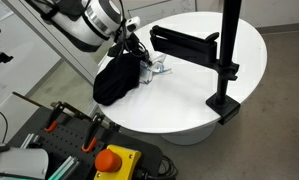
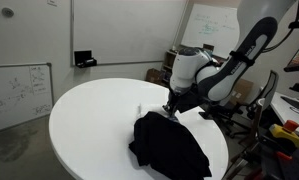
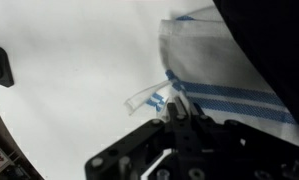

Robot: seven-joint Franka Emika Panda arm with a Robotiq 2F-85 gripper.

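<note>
A white cloth with blue stripes (image 3: 224,75) lies on the white round table, partly under a black cloth (image 3: 279,35). In the wrist view its creases run together at the tips of my gripper, which is shut with a fold of the striped cloth between its fingers. Exterior view 1 has the gripper (image 1: 147,60) pointing down beside the black cloth (image 1: 115,78), with the striped cloth (image 1: 155,70) bunched below it. From exterior view 2, the black cloth (image 2: 169,148) covers much of the near tabletop and hides part of the striped one.
A black stand with a crossbar (image 1: 183,45) rises at the table's right side in exterior view 1. Much of the tabletop (image 2: 89,125) is bare. An orange button on a yellow box (image 1: 111,160) sits off the table, near the robot's base.
</note>
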